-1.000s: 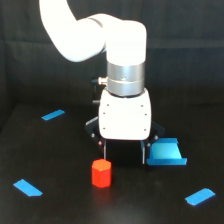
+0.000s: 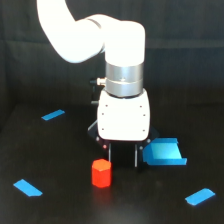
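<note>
The white arm reaches down from the top, and its gripper (image 2: 123, 155) points at the dark table. Its two thin dark fingers stand apart, with a gap between them in which no object shows. A red block (image 2: 101, 174) stands on the table in front of the gripper and a little to its left, apart from the fingers as far as I can see. Just right of the fingers lies a blue tray-like piece (image 2: 165, 153), its left part close to the gripper.
Blue strips lie flat on the table: one at the back left (image 2: 53, 115), one at the front left (image 2: 28, 188) and one at the front right (image 2: 200, 197). Much of the dark table around them is bare.
The fingers have drawn closer together, leaving a narrower gap than before. The red block and the blue pieces have stayed where they were.
</note>
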